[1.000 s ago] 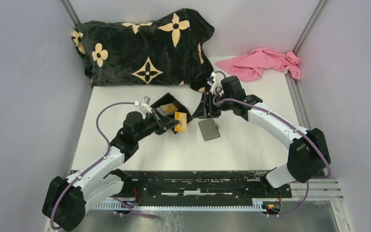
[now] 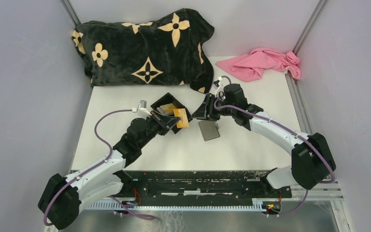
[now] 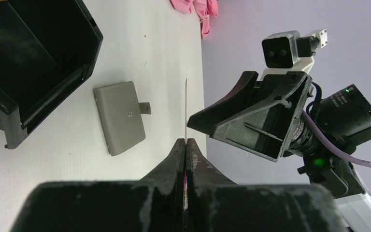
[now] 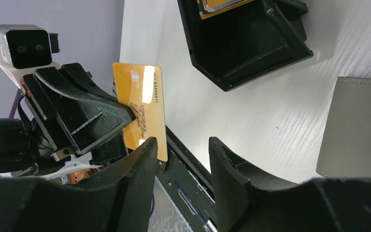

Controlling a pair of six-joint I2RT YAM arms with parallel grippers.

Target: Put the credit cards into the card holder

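A yellow card is held upright by my left gripper (image 2: 176, 117), which is shut on it; the left wrist view (image 3: 185, 145) shows it edge-on as a thin line. A black open box (image 2: 160, 100) with more yellow cards (image 4: 220, 7) lies just behind it. The grey card holder (image 3: 118, 118) rests on the table to the right of the box. My right gripper is open and empty, above the holder, facing the held card a short way off.
A dark patterned cushion (image 2: 140, 48) lies along the back, a pink cloth (image 2: 256, 65) at back right. The white table (image 2: 106, 116) is clear at the left and front.
My left gripper has shifted slightly toward the back with the card from a second ago. The right gripper came a little forward.
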